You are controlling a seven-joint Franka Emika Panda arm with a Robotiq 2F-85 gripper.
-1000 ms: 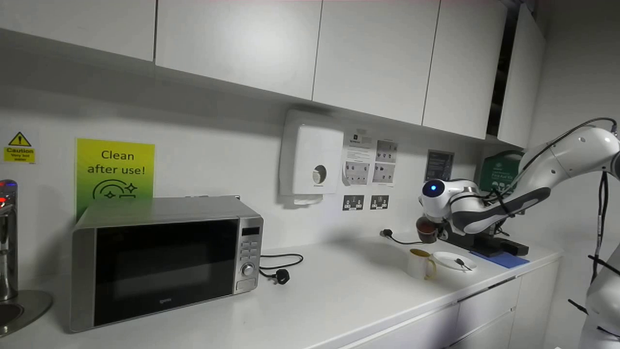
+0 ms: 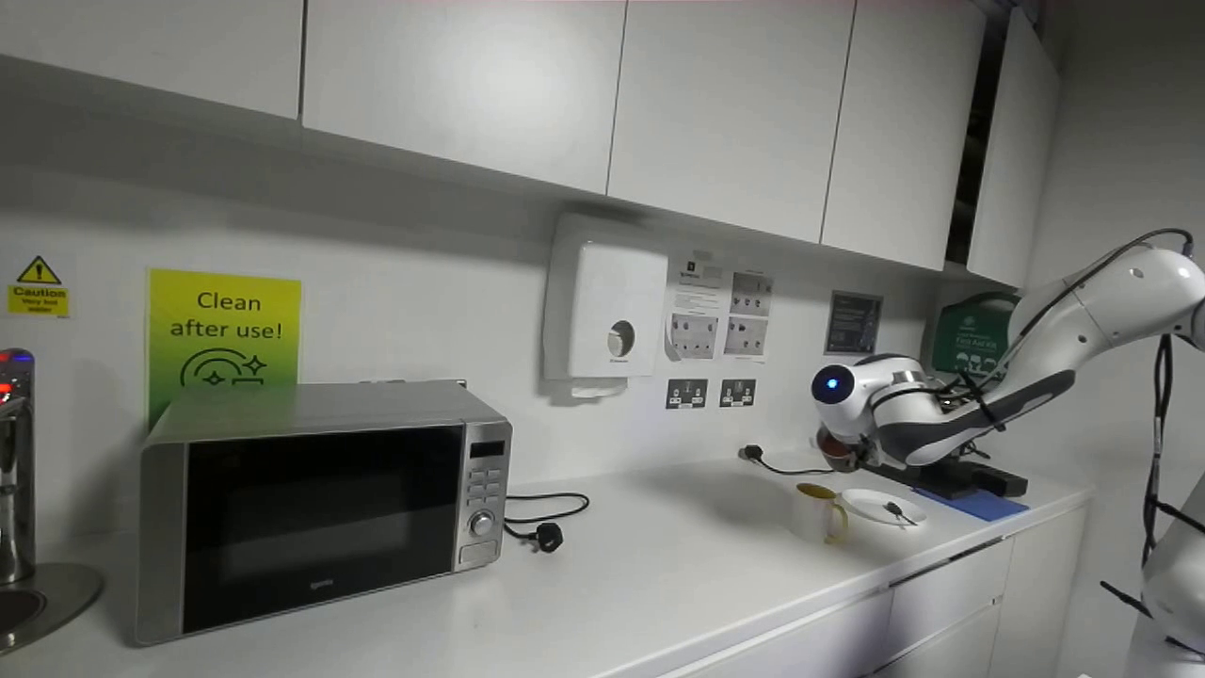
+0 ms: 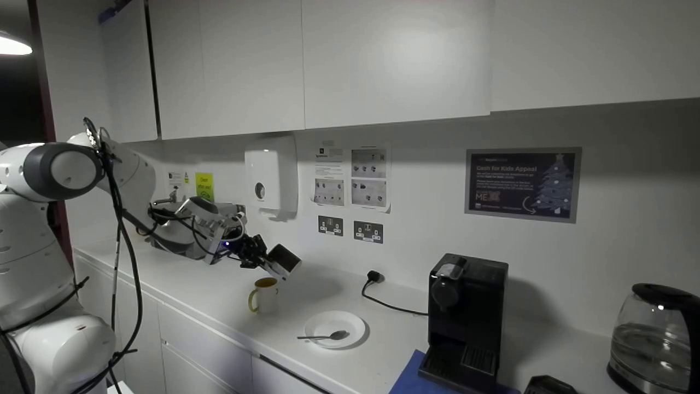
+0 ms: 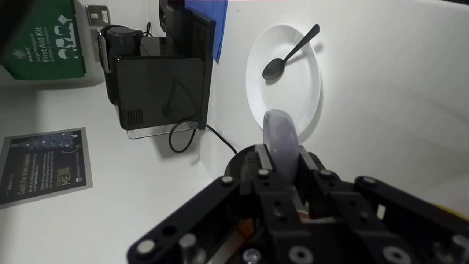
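My gripper is shut on the pale handle [image 4: 281,132] of a dark mug, with a finger on either side. In exterior view 2 that mug [image 3: 283,260] is held tilted in the air above the counter, black and white outside. Its reddish-brown inside shows in exterior view 1, where the mug [image 2: 836,448] is partly hidden by the hand. Below it, a white mug with a yellow inside and handle [image 3: 266,296] stands upright on the counter. To one side of that lies a white plate [image 3: 357,323] with a dark spoon [image 3: 338,335] on it.
A black coffee machine [image 3: 467,308] on a blue mat [image 3: 408,374] stands beyond the plate, with a glass kettle [image 3: 649,341] farther right. The microwave [image 2: 322,508] is at the far left. Between microwave and white mug the counter [image 2: 666,565] is mostly clear.
In exterior view 1 my hand has come down a little and shifted slightly left, turning the held mug so that less of it shows. The white mug and plate have stayed put.
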